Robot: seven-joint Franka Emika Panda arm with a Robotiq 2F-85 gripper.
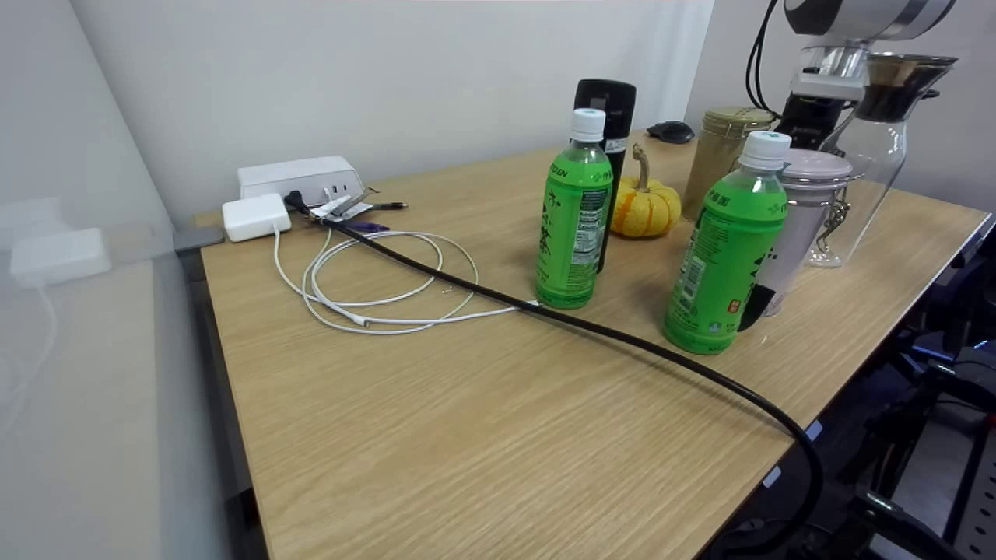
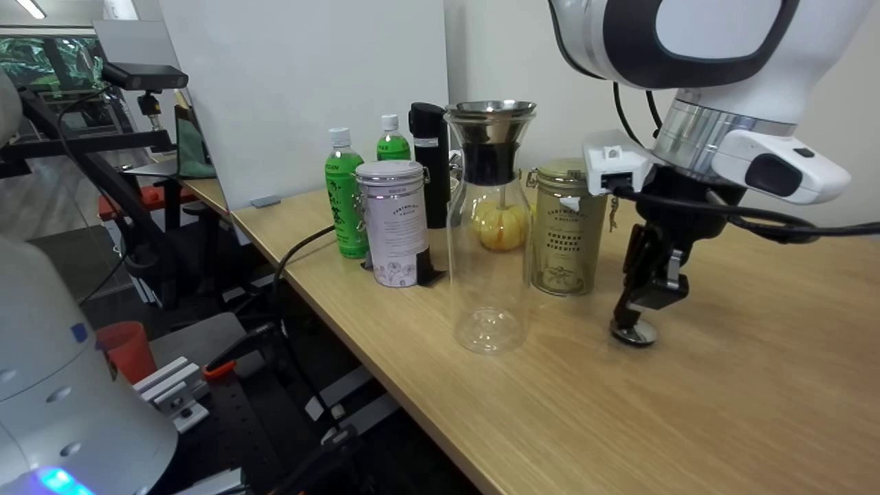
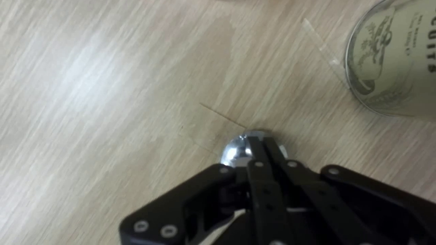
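Down at the table, my gripper [image 2: 628,309] is shut on a small, round, shiny metal piece [image 2: 635,333]. In the wrist view the fingertips [image 3: 256,143] come together over this metal piece [image 3: 234,151], whose rounded edge shows on both sides of them. Its gripped part is hidden behind the fingers. The piece sits at or very near the table surface; whether it touches cannot be told. Exterior view 1 shows the arm at the far right, with the fingers hidden behind the jars and carafe.
Close to my gripper stand a tan canister [image 2: 565,239] and a glass carafe [image 2: 488,289]. A lilac canister [image 2: 394,227], green bottles [image 1: 571,229], a black flask [image 2: 430,165] and a small pumpkin [image 1: 646,207] stand farther off. Bare table [image 2: 742,396] lies towards the right front.
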